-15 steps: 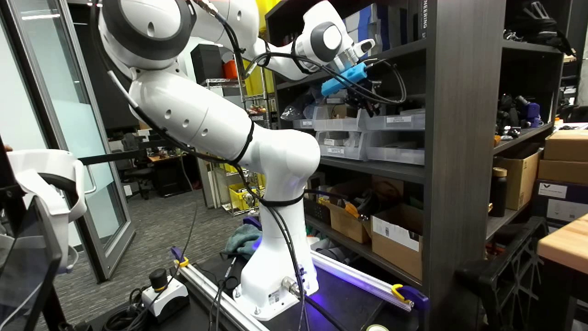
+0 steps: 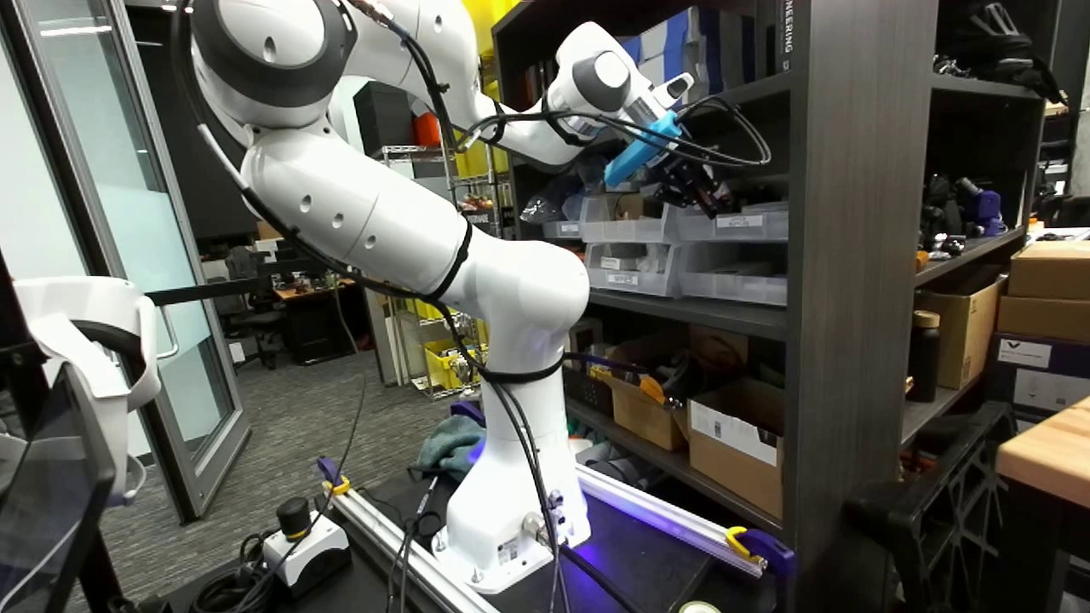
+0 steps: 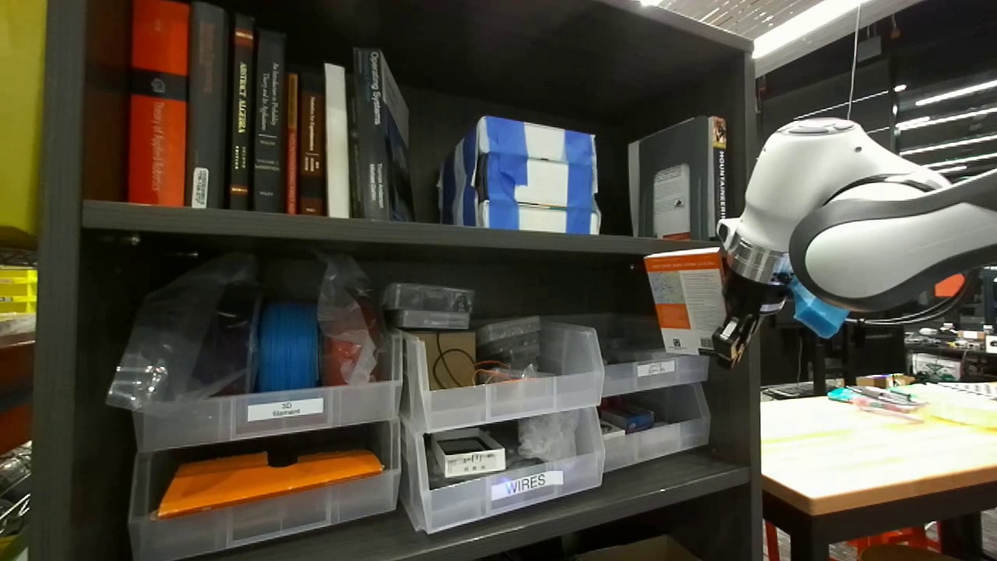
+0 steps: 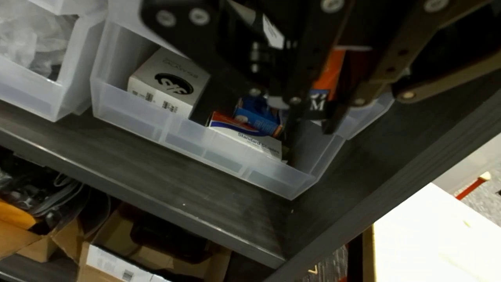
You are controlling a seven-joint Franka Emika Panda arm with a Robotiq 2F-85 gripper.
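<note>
An orange and white book (image 3: pixel 687 299) hangs at the right end of the shelf bay, just under the upper shelf board, its back cover showing in exterior view 2. My gripper (image 3: pixel 730 338) is shut on its right side. From the wrist, only a narrow orange strip of the book (image 4: pixel 330 73) shows between the dark fingers; the rest is hidden. Below the gripper sits a clear bin (image 4: pixel 188 141) with a white box (image 4: pixel 169 82) and a staples box (image 4: pixel 246 136) in it. In exterior view 1 the gripper (image 2: pixel 705 196) is dark against the shelf.
Upright books (image 3: pixel 271 121) fill the upper shelf's left, with blue-and-white striped boxes (image 3: pixel 537 178) mid-shelf and a grey book (image 3: pixel 678 187) at its right. Stacked clear bins (image 3: pixel 505 402) crowd the shelf below. The shelf's side panel (image 2: pixel 858 306) stands close to the arm; a wooden table (image 3: pixel 869 458) lies beyond.
In exterior view 1 the gripper has shifted a little to the right and slightly downward, and the wrist with its blue part has tilted more steeply. The bins have not moved.
</note>
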